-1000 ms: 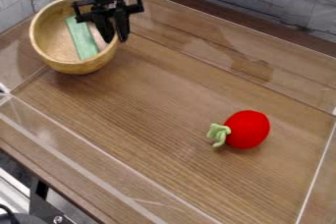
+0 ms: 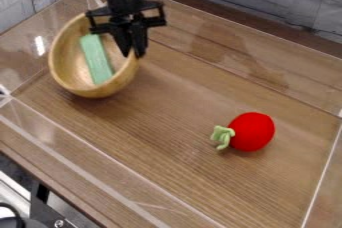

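Note:
My black gripper (image 2: 127,20) is shut on the right rim of a wooden bowl (image 2: 71,77) at the upper left of the view. A pale green oblong object (image 2: 96,60) lies inside the bowl. A red tomato-like object (image 2: 251,132) with a green stem rests on the table at the lower right.
The wooden table (image 2: 160,172) is clear in the middle and lower left. Raised edges run along the back and sides, and the bowl is close to the left side.
My gripper and the bowl, with the green object in it, have moved toward the viewer, lower in the view. The red object has stayed put.

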